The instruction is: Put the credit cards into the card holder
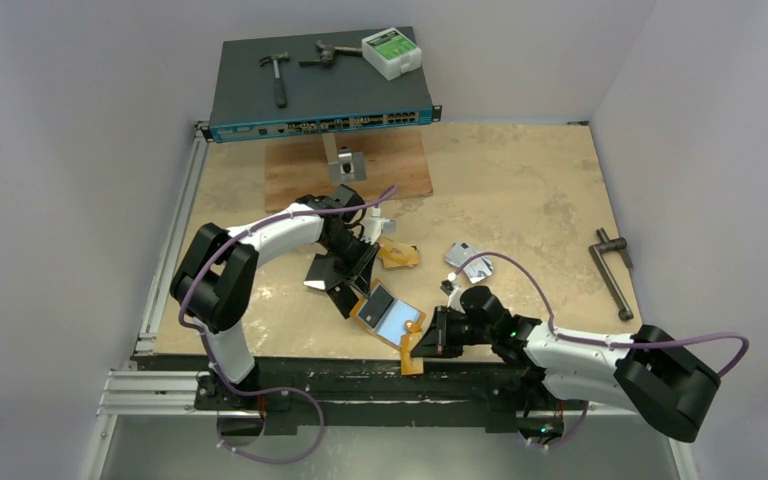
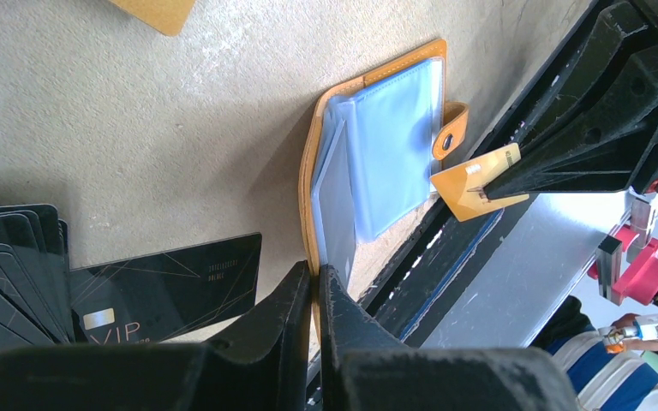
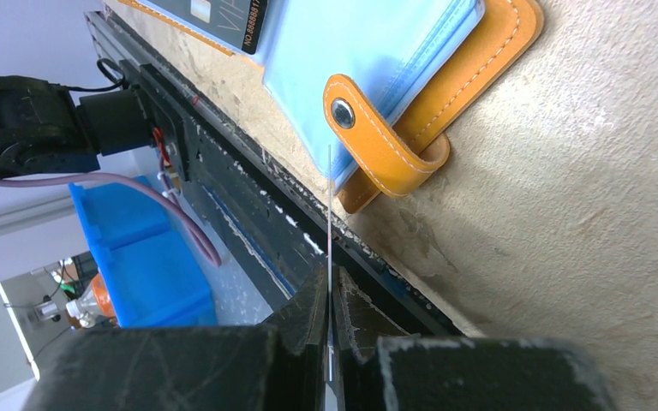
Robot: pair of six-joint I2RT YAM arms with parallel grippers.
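The tan card holder (image 1: 394, 316) lies open near the table's front edge, its clear blue sleeves (image 2: 394, 145) facing up. My left gripper is shut on the holder's edge. A black card (image 3: 253, 26) shows in its far pocket. In my right gripper is a gold card, seen edge-on as a thin line in the right wrist view. That card hovers beside the holder's snap strap (image 3: 381, 141), close to the open end of the sleeves; whether it touches them I cannot tell.
Loose black cards (image 2: 167, 287) lie left of the holder. Gold cards (image 1: 398, 256) and silver-grey cards (image 1: 468, 260) rest farther back. A dark, angled metal piece (image 1: 612, 270) is at the right edge. The table's right half is mostly bare.
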